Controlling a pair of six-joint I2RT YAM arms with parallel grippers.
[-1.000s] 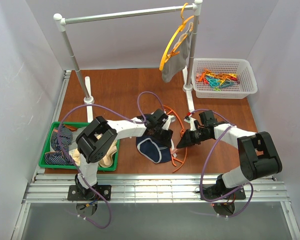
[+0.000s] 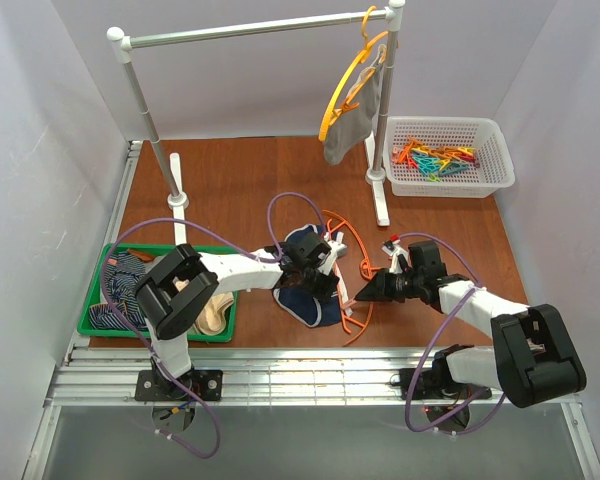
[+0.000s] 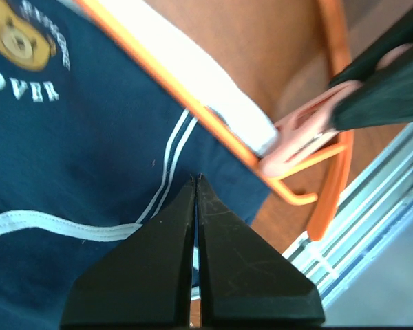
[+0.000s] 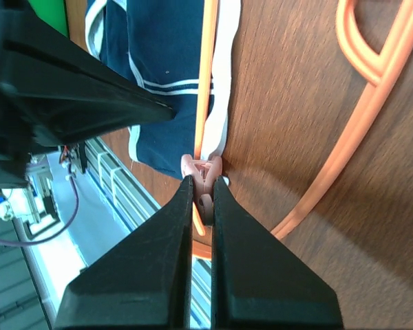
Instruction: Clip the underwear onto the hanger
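Note:
Navy underwear (image 3: 89, 151) with white trim and a bear print lies flat on the table under the bar of an orange hanger (image 4: 365, 117). A pink clip (image 3: 296, 141) sits on the bar at the waistband's end. In the right wrist view my right gripper is at this clip, its shut tips meeting over the clip's handle. My left gripper is shut over the navy cloth, left of the clip, with nothing seen between its fingers.
A green bin (image 2: 220, 325) of clothes is at the left. A white basket (image 2: 450, 185) of colored clips stands at back right. A rack (image 2: 250, 30) holds a yellow hanger (image 2: 335, 95) with grey cloth (image 2: 350, 130).
My left arm has shifted slightly, its wrist pulling back toward the front left. My right arm has moved a little toward the front and right, its fingertips staying near the pink clip.

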